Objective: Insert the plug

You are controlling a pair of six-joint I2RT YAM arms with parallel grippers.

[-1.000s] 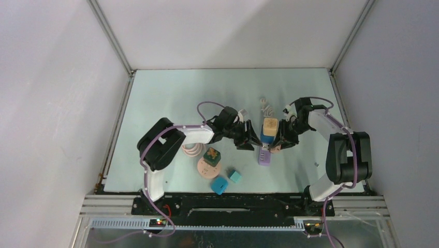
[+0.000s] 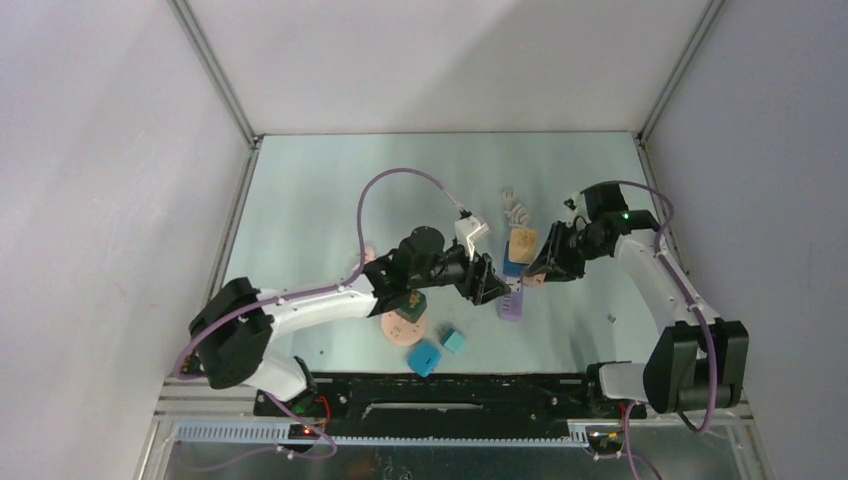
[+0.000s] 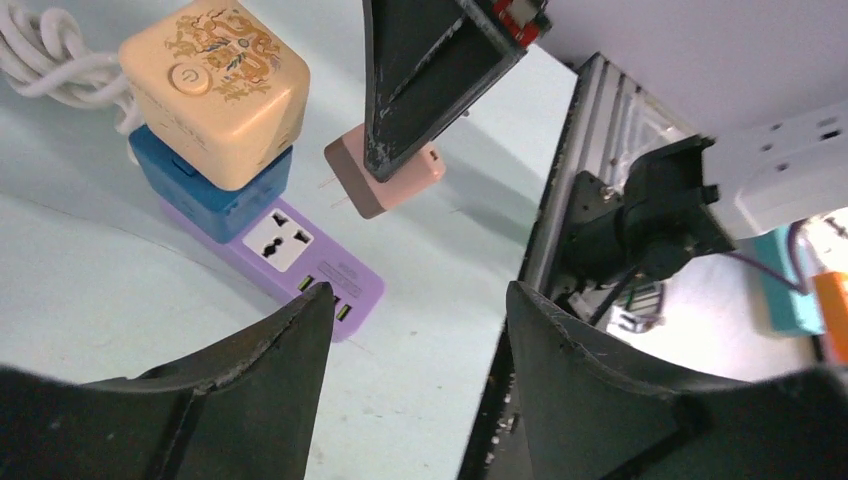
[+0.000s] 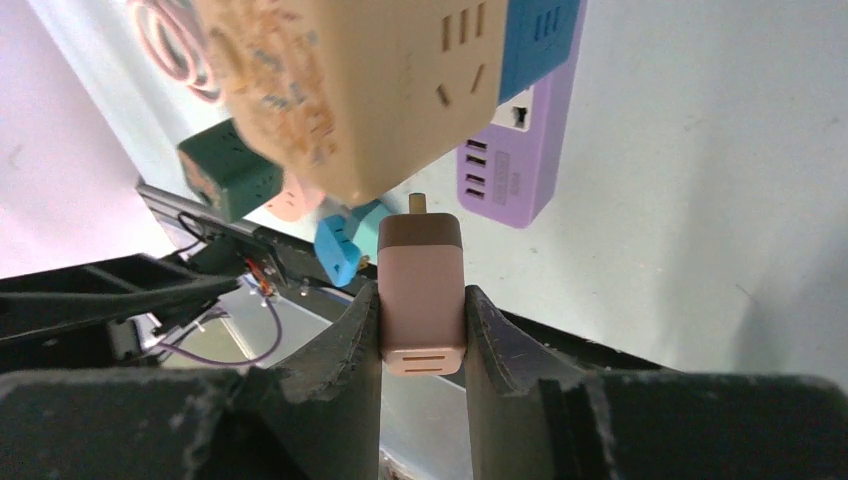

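Note:
A pink plug (image 2: 534,278) (image 3: 395,185) (image 4: 421,295) is held between the fingers of my right gripper (image 2: 548,265), prongs free, beside and above the purple power strip (image 2: 509,308) (image 3: 340,280) (image 4: 510,180). The strip's white socket face (image 3: 278,240) shows uncovered beside a blue adapter (image 3: 200,190) (image 4: 535,40) that has a cream block (image 2: 523,242) (image 3: 215,90) (image 4: 350,90) over it. My left gripper (image 2: 484,283) hangs open at the strip's left, nothing between its fingers.
A green block (image 4: 225,165) on a pink disc (image 2: 398,330), cyan (image 2: 453,341) and blue (image 2: 423,358) pieces lie front left. A coiled white cable (image 2: 515,205) lies behind the strip. The table is clear at the back left and front right.
Both arms' rear sections have swung outward. The left gripper has shifted slightly toward the front and rotated; the right gripper, with the pink plug, has moved only slightly.

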